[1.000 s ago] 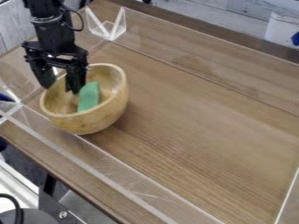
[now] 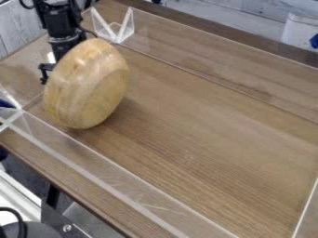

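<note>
A pale wooden bowl [image 2: 87,85] stands tipped on its side at the left of the table, its rounded underside facing the camera. The black robot arm [image 2: 65,28] reaches down from the top left behind it. The bowl largely hides the gripper and whatever is inside the bowl, so I cannot tell how the fingers stand.
The wooden table [image 2: 211,139] is clear across the middle and right. Clear plastic walls run along its left and front. A white object [image 2: 299,32] sits at the top right edge, beside a pale wall.
The bowl has tipped further over, so its opening and the green item inside are out of sight. The arm has moved up and back behind it.
</note>
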